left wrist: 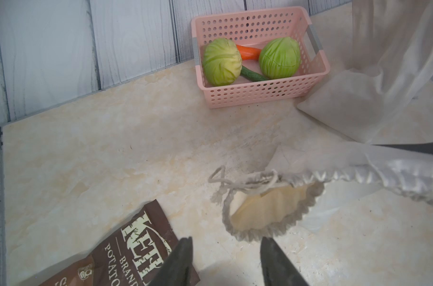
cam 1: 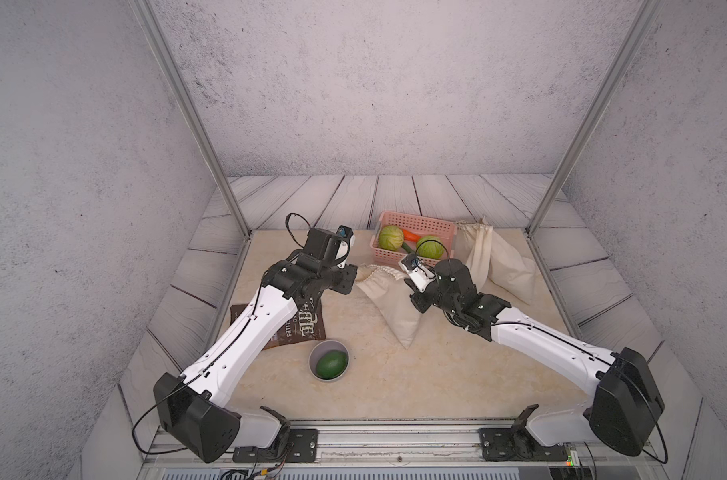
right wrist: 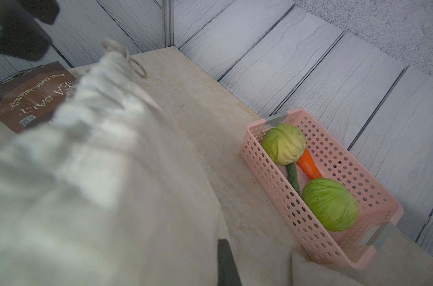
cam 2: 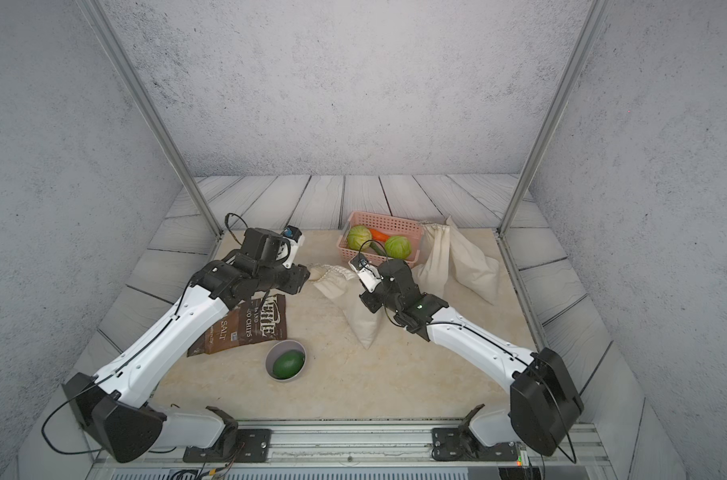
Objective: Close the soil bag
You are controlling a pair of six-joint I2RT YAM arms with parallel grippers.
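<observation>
The soil bag (cam 1: 393,308) is a cream cloth bag with a gathered drawstring mouth. Its mouth (left wrist: 268,209) gapes toward the left arm in the left wrist view, with a loop of cord (left wrist: 245,181) at its far edge. My left gripper is open, left of the mouth and apart from it, with only tabletop between its fingertips. At the bag's right side, my right gripper (cam 1: 417,300) is shut on the cloth, which stretches up to it. Cloth (right wrist: 106,190) fills much of the right wrist view; one dark finger (right wrist: 228,264) shows and the other is hidden.
Behind the bag stands a pink basket (cam 1: 387,257) of vegetables. More cream cloth bags (cam 1: 507,268) are at the back right. A brown chip bag (cam 2: 247,326) lies left, near a grey bowl (cam 1: 313,369) holding something green. The front right tabletop is clear.
</observation>
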